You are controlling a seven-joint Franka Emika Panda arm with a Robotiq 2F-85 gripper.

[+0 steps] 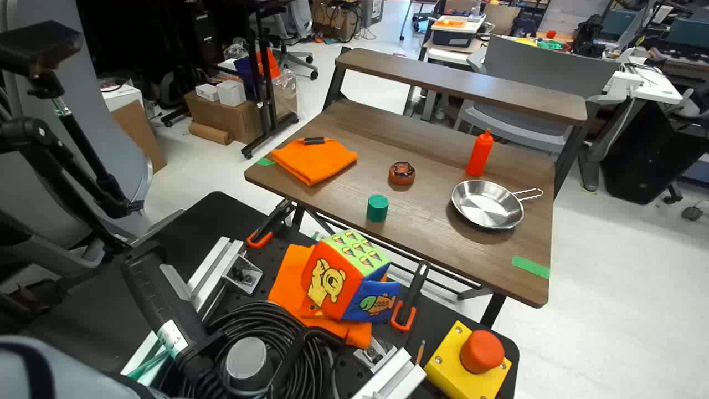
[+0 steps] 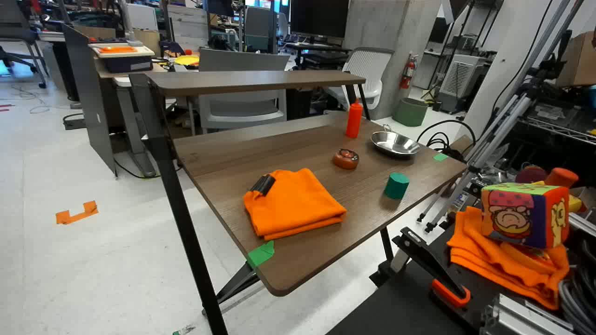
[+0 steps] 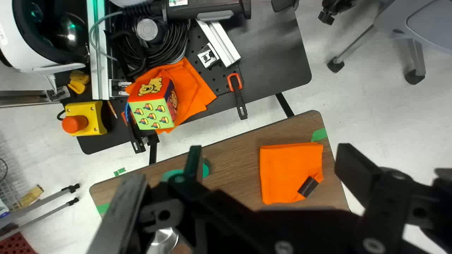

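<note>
In the wrist view my gripper is open, its two fingers far apart with nothing held between them. Below it in that view lies a folded orange cloth [image 3: 284,173] with a small dark object [image 3: 308,186] on one corner. On the brown table [image 1: 425,233] are the same cloth [image 1: 309,162], a brown round item [image 1: 401,174], a green cylinder [image 1: 376,209], a red squeeze bottle [image 1: 479,154] and a steel pan [image 1: 488,203]. The wrist view shows the green cylinder [image 3: 206,168] and the pan [image 3: 164,240] only partly, behind gripper parts. Neither exterior view contains the gripper.
A raised shelf [image 2: 251,80] runs along the table's far side. On the black bench [image 3: 271,55] are a picture cube [image 1: 345,279] on another orange cloth [image 1: 286,282], cables, clamps and a yellow box with a red button [image 1: 482,351]. Bare tabletop separates the objects.
</note>
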